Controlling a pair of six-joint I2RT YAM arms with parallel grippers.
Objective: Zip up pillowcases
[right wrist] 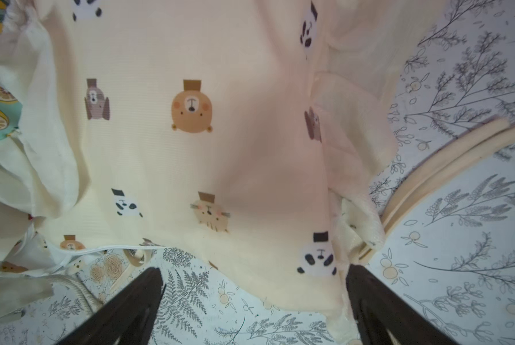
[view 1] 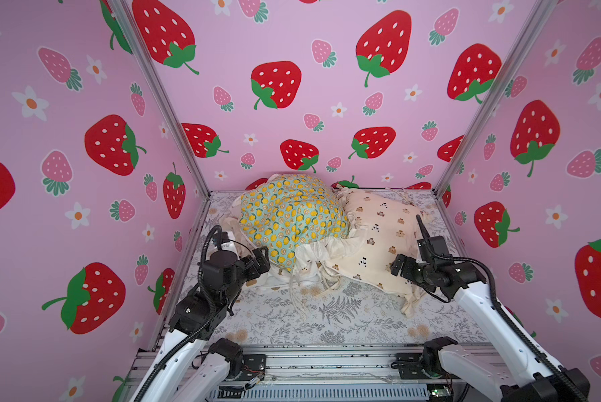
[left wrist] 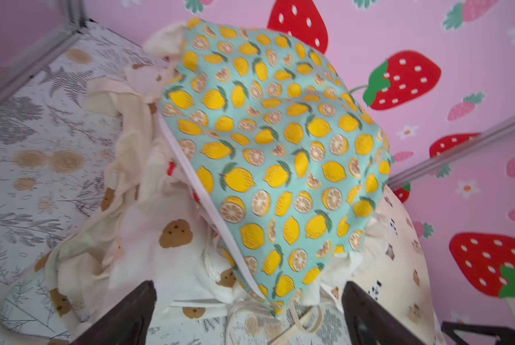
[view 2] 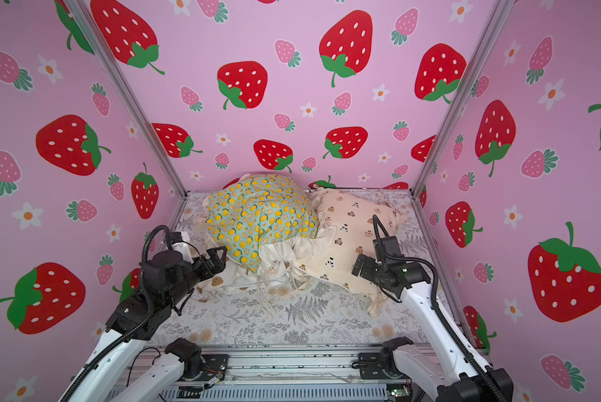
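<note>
A plump lemon-print pillowcase rests at the back left on top of other pale fabric, its white-edged front side facing the left wrist camera. Beside it on the right lies a cream pillowcase with animal faces. My left gripper hovers at the front left of the lemon one, open and empty. Above the cream case's front part, my right gripper is open too, with no fabric between its fingers. In the right wrist view the cream case fills the middle. I cannot make out a zipper pull.
Bunched white ruffles and ties lie between and in front of the pillowcases. Bare patterned tabletop is free along the front. Strawberry-print walls close off the back and both sides.
</note>
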